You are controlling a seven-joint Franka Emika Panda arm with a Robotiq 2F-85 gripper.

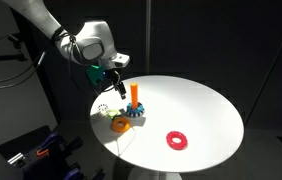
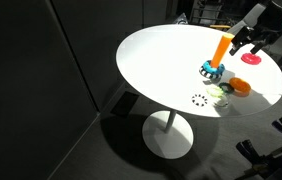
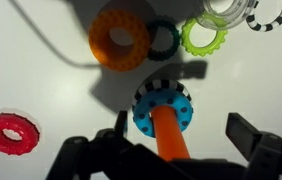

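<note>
An orange post [image 1: 134, 95] stands upright on the white round table [image 1: 196, 105]. Around its lower part sit a blue dotted ring [image 3: 180, 103] and, below that, a black-and-white striped ring [image 3: 162, 86]. My gripper is open above the table, its fingers [image 3: 243, 132] wide apart on either side of the post in the wrist view. Nothing is gripped. Loose on the table lie an orange ring [image 3: 119, 41], a dark green ring [image 3: 164, 40] and a lime green ring [image 3: 203, 36]. A red ring [image 1: 176, 140] lies apart from them.
A clear ring [image 3: 221, 14] and another black-and-white ring [image 3: 270, 12] lie by the lime green one, partly cut off in the wrist view. Much of the table's far side [image 2: 161, 50] is bare.
</note>
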